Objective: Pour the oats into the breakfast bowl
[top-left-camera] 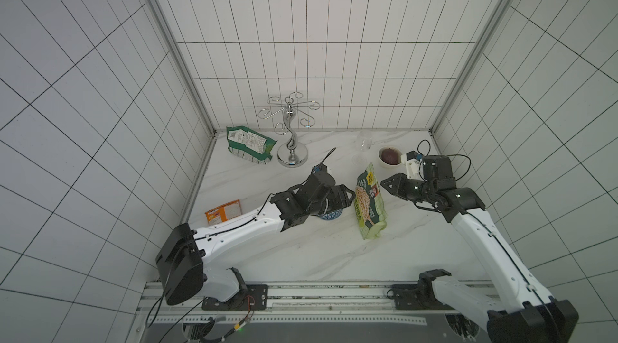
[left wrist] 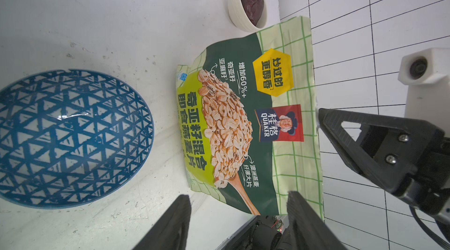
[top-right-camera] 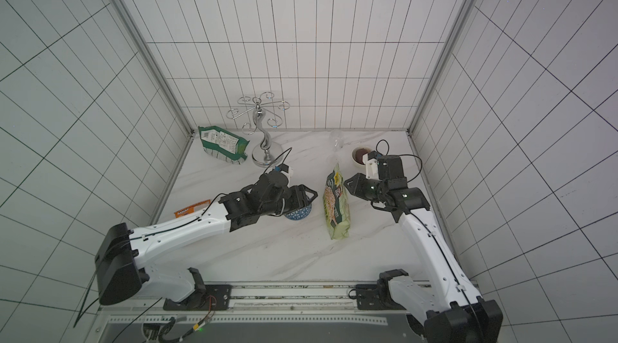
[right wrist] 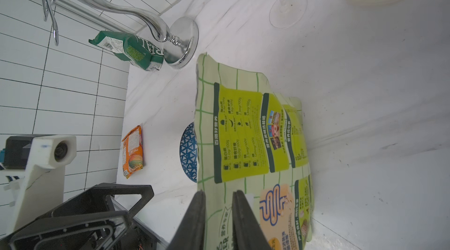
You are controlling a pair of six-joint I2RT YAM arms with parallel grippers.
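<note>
The green Quaker oats bag [top-left-camera: 369, 204] stands on the counter in the middle, facing left. My left gripper hovers beside it over the patterned blue bowl [left wrist: 75, 137], fingers apart with nothing held between them. My right gripper is at the bag's other side, above and close to its back panel, fingers parted; whether it touches the bag is unclear. The blue bowl lies just left of the bag, partly hidden under my left arm in the top views.
A chrome stand [top-left-camera: 293, 153] and green packet [top-left-camera: 249, 145] are at the back left, an orange packet [top-left-camera: 222, 213] at left, a clear glass [right wrist: 286, 8] and cream bowl with dark contents [top-left-camera: 390, 156] at the back right. The front counter is clear.
</note>
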